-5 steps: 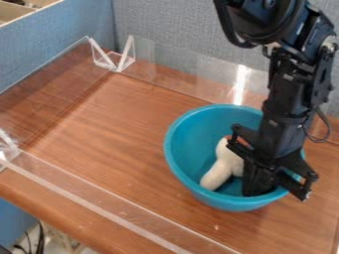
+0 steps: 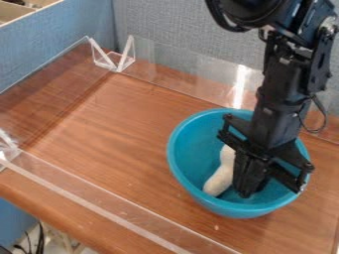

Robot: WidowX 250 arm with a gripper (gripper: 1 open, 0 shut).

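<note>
A turquoise bowl (image 2: 193,139) sits on the wooden table at the right of the camera view. A pale elongated object (image 2: 219,177) lies in it, toward the left-middle. My black gripper (image 2: 249,181) reaches down into the bowl just right of the pale object; its fingertips are dark and partly hidden, and whether anything is between them is unclear. It looks shut.
The wooden table (image 2: 106,129) is bare to the left of the bowl, with clear plastic edging along its sides and white brackets (image 2: 114,58) at the back left. A grey wall stands behind.
The arm and gripper have shifted slightly and risen a little inside the bowl. The bowl and pale object have moved slightly over the last second.
</note>
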